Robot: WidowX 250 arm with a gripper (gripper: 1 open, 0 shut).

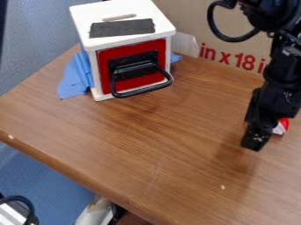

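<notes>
The black gripper (258, 135) hangs low over the right side of the wooden table (141, 167), in front of a red and white object (281, 126) that it mostly hides. Whether its fingers are open or shut cannot be seen clearly. A toy oven with a white body (115, 19) and a red front (129, 61) stands at the back left, its black handle sticking out at the front.
Blue tape (73, 81) lies beside the oven. A cardboard panel (235, 57) stands behind the table. The middle and front of the table are clear. The table's left edge drops to a blue floor area.
</notes>
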